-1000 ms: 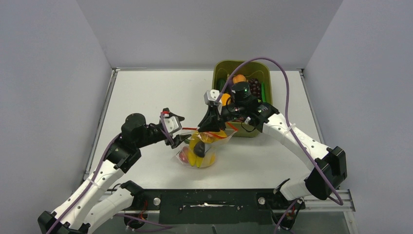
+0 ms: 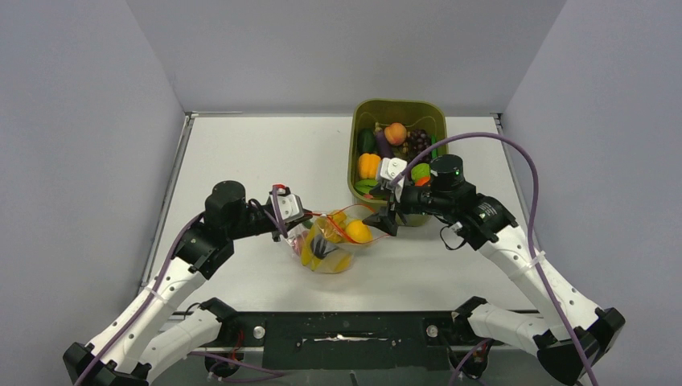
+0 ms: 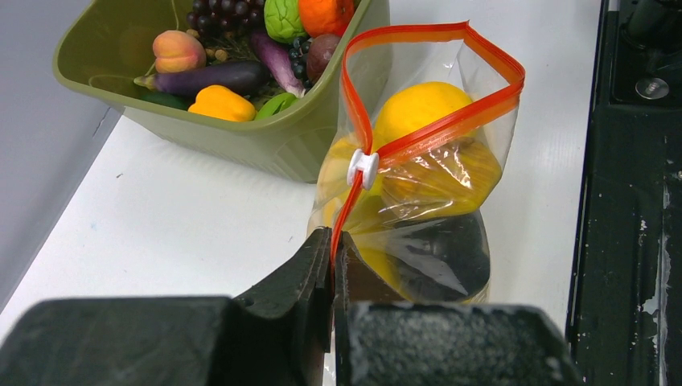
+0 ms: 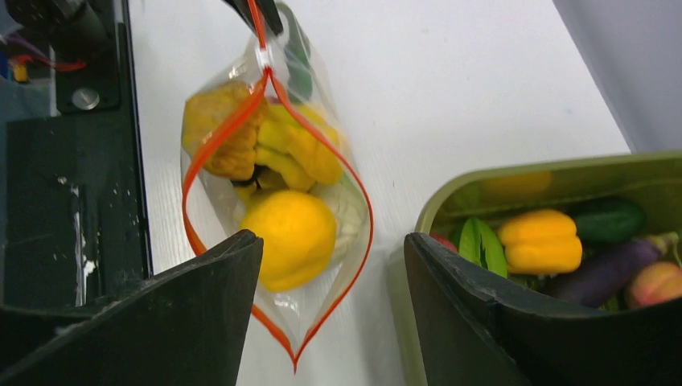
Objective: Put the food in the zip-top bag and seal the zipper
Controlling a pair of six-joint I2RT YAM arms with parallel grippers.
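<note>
A clear zip top bag (image 2: 328, 259) with an orange-red zipper holds several pieces of food. A yellow lemon-like fruit (image 4: 289, 241) lies by its gaping mouth. In the left wrist view my left gripper is shut on the zipper strip at one end of the bag. The white slider (image 3: 363, 167) sits on the zipper just past those fingertips; beyond it the strips spread apart into a wide loop. Near the loop's far end, my right gripper stands open, with empty space between its fingers and the bag mouth's tip in front of them.
An olive green bin (image 2: 359, 109) with toy fruit and vegetables stands at the back right, close behind the bag and beside the right gripper. White table (image 2: 241, 153) is clear at the left and back left.
My left gripper has shut on the zipper's end. The right gripper has left the slider area and moved right to the bag's open end. The bag's mouth now shows wider.
</note>
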